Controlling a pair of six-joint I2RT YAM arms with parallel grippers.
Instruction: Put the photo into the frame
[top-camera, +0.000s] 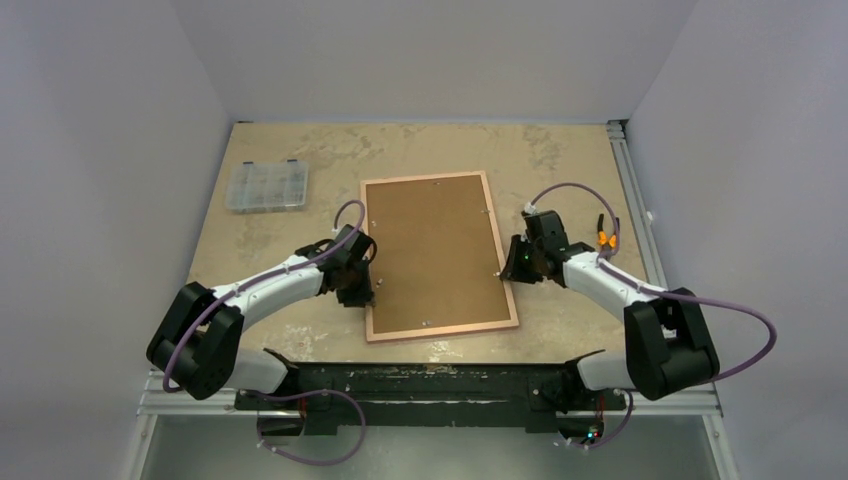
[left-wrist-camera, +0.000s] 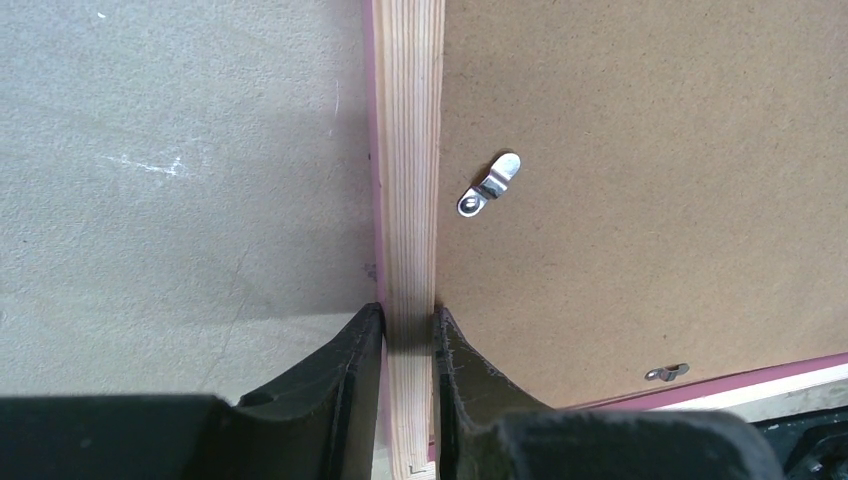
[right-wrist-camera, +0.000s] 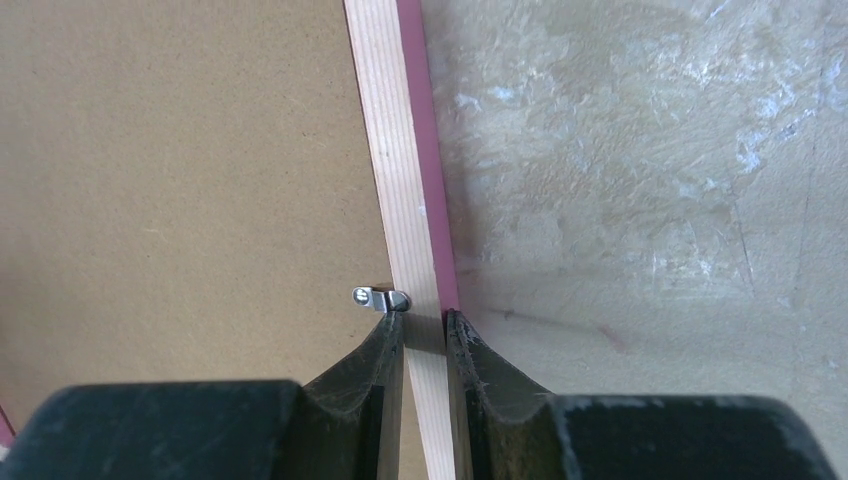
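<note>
The wooden frame (top-camera: 440, 329) lies back side up, its brown backing board (top-camera: 430, 250) covering the opening. No photo shows. My left gripper is shut on the frame's left rail, a finger at either side of the wood. On the right rail, my right gripper's fingers (right-wrist-camera: 383, 350) straddle the wood closely; whether they press on it is not clear. Beside them a metal clip (right-wrist-camera: 380, 298) points onto the rail. In the left wrist view another clip (left-wrist-camera: 490, 185) sits slanted on the board, its tip off the rail.
A clear compartment box (top-camera: 268, 187) stands at the back left. Pliers with orange handles (top-camera: 606, 237) lie to the right of the right arm. Bare table surrounds the frame's far end, and its near side is close to the table's front edge.
</note>
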